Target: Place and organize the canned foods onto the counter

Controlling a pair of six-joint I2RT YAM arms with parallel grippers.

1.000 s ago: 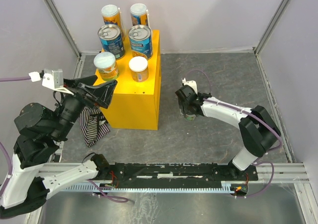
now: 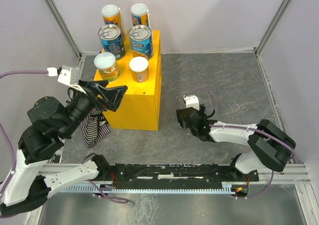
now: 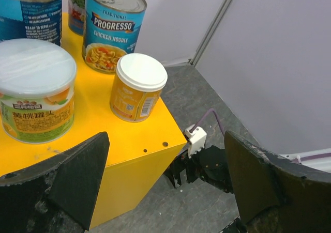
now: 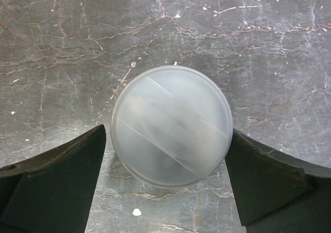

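A can with a translucent lid (image 4: 170,127) stands upright on the grey marbled counter (image 4: 57,62); the lid hides its sides. My right gripper is around it, fingers spread slightly wider than the lid, with a thin gap at the left and the right finger at its edge. On the yellow box (image 2: 132,110) are a yellow peach can (image 3: 39,111), a small orange can with white lid (image 3: 137,96), blue Progresso cans (image 2: 141,43) and taller cans (image 2: 112,15) behind. My left gripper (image 2: 117,93) is open and empty, near the box's front edge.
Grey counter right of the box is bare apart from the right arm (image 2: 224,134) and its can. A striped cloth (image 2: 93,130) lies at the box's left. White walls (image 2: 209,15) close the back and sides.
The right gripper has come down around the can, which was already standing on the counter. My left gripper has shifted right, closer to the box, still open.
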